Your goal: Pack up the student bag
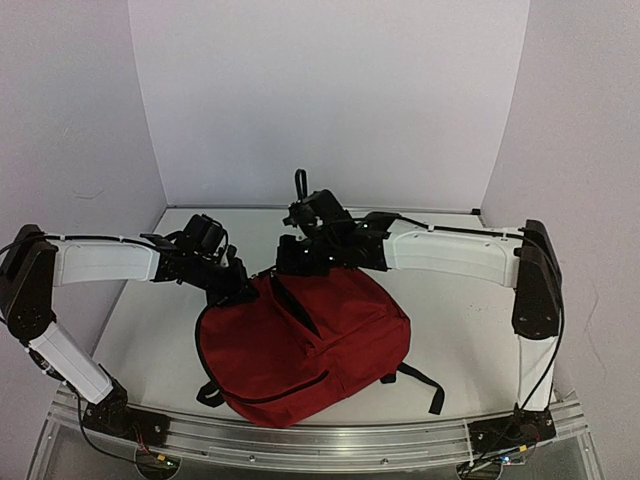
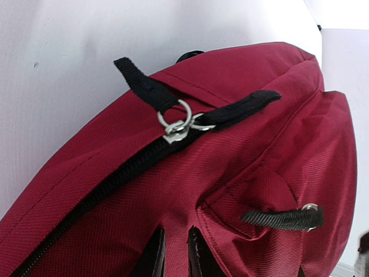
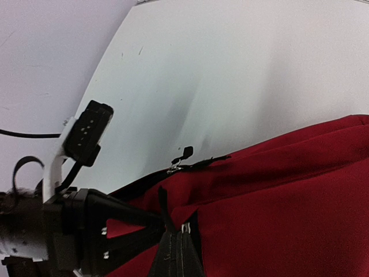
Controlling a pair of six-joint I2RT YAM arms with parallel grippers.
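Observation:
The red student bag [image 1: 300, 370] lies on the table with black zips and straps. At its upper left edge, my left gripper [image 1: 235, 290] points down over the cloth; in the left wrist view its narrow fingers [image 2: 155, 251] stand a little apart, with only bag cloth seen behind the gap. My right gripper [image 1: 288, 262] is over the bag's top edge. Its fingers [image 3: 168, 251] look closed together beside a metal zip pull [image 3: 185, 228]; whether anything is pinched there is unclear. Another silver zip slider [image 2: 176, 131] with black tabs shows on the bag's edge.
The white table [image 1: 450, 310] is bare right of the bag and behind it. A loose black strap [image 1: 425, 380] trails from the bag's right side. Both grippers are close together, with the left arm's fingers [image 3: 135, 245] just left of the right gripper.

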